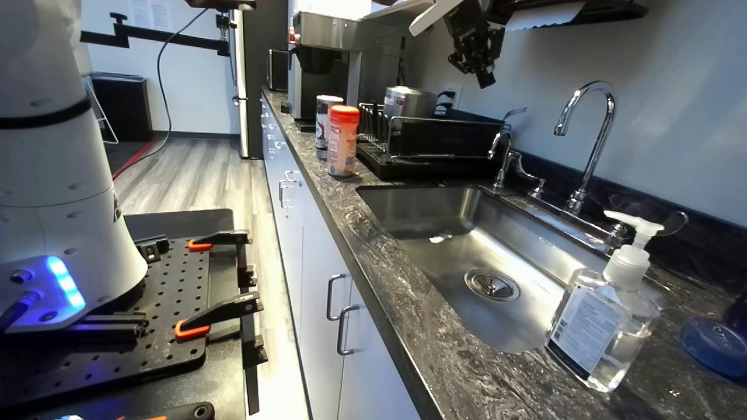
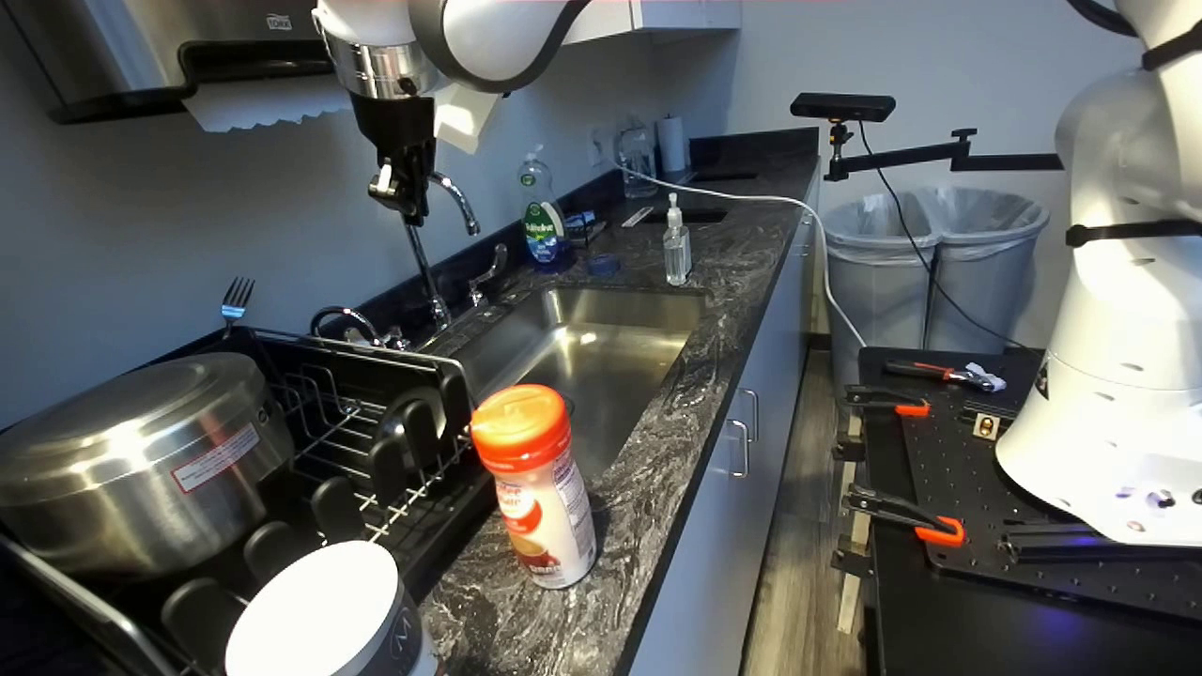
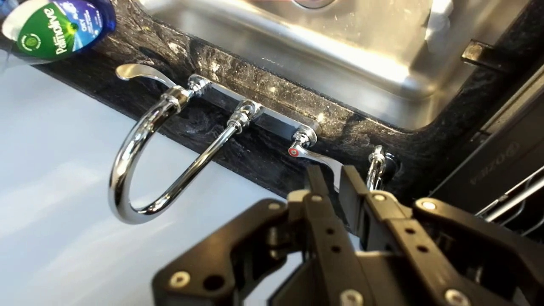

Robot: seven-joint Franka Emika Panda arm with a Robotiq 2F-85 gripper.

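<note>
My gripper is part open, and I see nothing held between its fingers. In the wrist view its fingertips overlap the lever handle with the red dot (image 3: 294, 152), one of two beside the tall curved faucet (image 3: 133, 148); in exterior view 1 the gripper (image 1: 484, 76) hangs in the air well above the counter, so it is apart from that handle. A small second faucet (image 3: 376, 164) stands to the right of the fingers. The steel sink (image 1: 448, 210) below is empty apart from a small pale scrap (image 1: 440, 238).
A black dish rack (image 1: 448, 136) with a steel pot (image 2: 146, 451) borders the sink. A red-capped canister (image 1: 343, 140) stands at the counter's front edge, a sanitizer bottle (image 1: 602, 315) at the sink's other end. A paper towel dispenser (image 2: 225, 56) hangs on the wall near the arm.
</note>
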